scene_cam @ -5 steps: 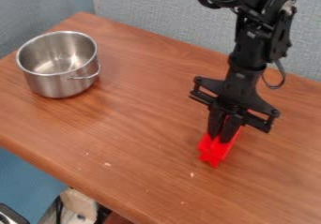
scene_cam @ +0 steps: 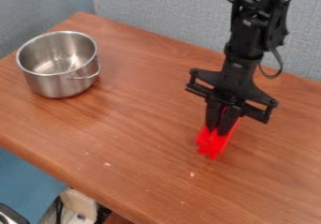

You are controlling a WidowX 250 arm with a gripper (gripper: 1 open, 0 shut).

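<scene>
My black gripper (scene_cam: 221, 125) points down at the right of the camera view, its fingertips at the top of a red object (scene_cam: 211, 145) on the wooden table. The fingers overlap the red object's upper part; whether they are closed on it is hard to tell. A steel pot (scene_cam: 59, 65) with side handles stands at the upper left of the table.
The wooden table (scene_cam: 126, 143) is clear between the pot and the red object. Its left edge runs diagonally at the lower left, with some items below it. Grey padded walls stand behind.
The gripper and the red object have shifted very slightly left and up in the view. The pot is unmoved.
</scene>
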